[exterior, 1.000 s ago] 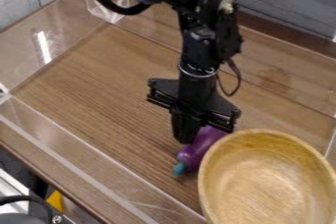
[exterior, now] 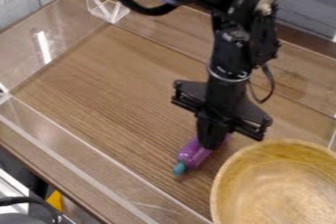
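My gripper [exterior: 215, 120] hangs low over the table, right above a purple object with a teal tip [exterior: 197, 156], which lies on the wood just left of a large pale yellow bowl [exterior: 269, 198]. The gripper's body hides the upper end of the purple object. Whether the fingers are apart or together is hard to see; the view shows no clear gap between them.
The wooden table [exterior: 92, 90] is clear to the left and behind. A clear plastic piece [exterior: 108, 0] stands at the back left. The bowl fills the front right corner.
My gripper has shifted right, toward the bowl's side, and stays low over the purple object, which lies in about the same place.
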